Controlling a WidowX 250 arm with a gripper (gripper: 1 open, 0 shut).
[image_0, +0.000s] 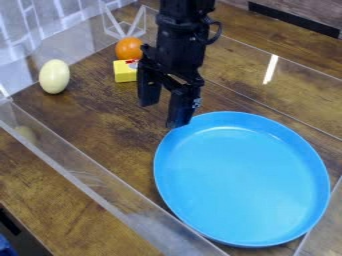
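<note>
The black robot gripper (163, 106) hangs from the arm at the upper middle, over the wooden table, just above and left of the upper rim of a blue oval tray (241, 175). Its fingers stand open, and I see nothing held between them. Behind it, partly hidden by the arm, an orange round object (128, 48) sits near a yellow block (126, 70). A white egg (55, 76) lies at the upper left.
A clear plastic edge (80, 180) runs diagonally along the lower left. The wood at the upper right and left of the tray is clear.
</note>
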